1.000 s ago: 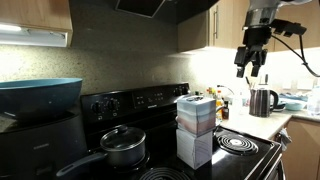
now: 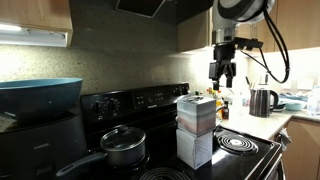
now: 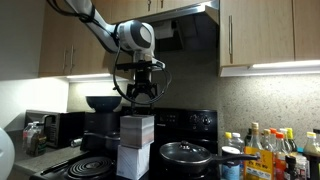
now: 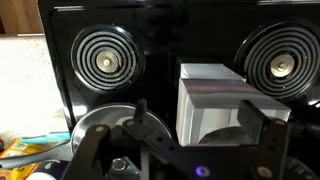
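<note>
Two boxes stand stacked on the black stovetop (image 2: 225,163): a box with a printed side (image 2: 197,117) on top of a plain white box (image 2: 194,148). My gripper (image 2: 222,82) hangs in the air above the stack, pointing down, open and with nothing between its fingers. From the wrist, the upper box (image 4: 235,102) lies below the gripper, reaching in between the fingers and partly hidden by the right finger. Exterior view 2 puts the gripper (image 3: 142,98) above the upper box (image 3: 137,131), clear of it.
A lidded pan (image 2: 124,147) sits on the stove beside the boxes, its handle (image 3: 232,157) sticking out sideways. Bare coil burners (image 4: 108,60) lie nearby. Bottles (image 3: 265,150) crowd the counter, and a kettle (image 2: 263,101) stands farther along. A blue bowl (image 2: 40,98) rests at the left.
In exterior view 1 my arm has swung left and come somewhat lower, bringing the gripper closer to the stacked boxes. The boxes and pan have stayed in place.
</note>
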